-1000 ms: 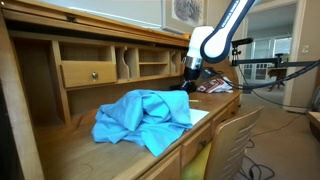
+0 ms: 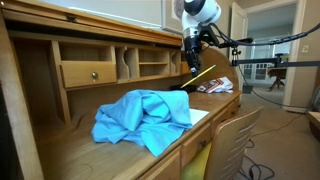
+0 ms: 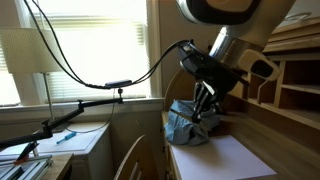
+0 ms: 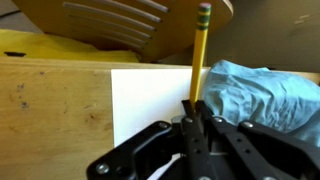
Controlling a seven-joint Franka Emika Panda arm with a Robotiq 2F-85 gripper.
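Observation:
A yellow pencil (image 4: pixel 199 55) with its eraser end up in the wrist view is caught between my fingertips; my gripper is shut on it. From the side, the pencil (image 2: pixel 199 77) slants above the desk, beyond the blue cloth, with the gripper (image 2: pixel 193 79) near its middle. A crumpled light-blue cloth (image 2: pixel 143 119) covers part of the desk and a white sheet of paper (image 4: pixel 140 95). In the second exterior view the arm hides much, and I cannot make out the pencil there.
The wooden desk (image 2: pixel 87 155) has a hutch with cubbies (image 2: pixel 154 62) along its back. A chair (image 2: pixel 231 145) stands against the front edge. A red-and-white packet (image 2: pixel 216 86) lies at the far end. Bare wood (image 4: pixel 50 115) shows beside the paper.
My gripper has risen a little and shifted right in the first exterior view. The pencil, low by the desk before, now slants up in it. The cloth has stayed put.

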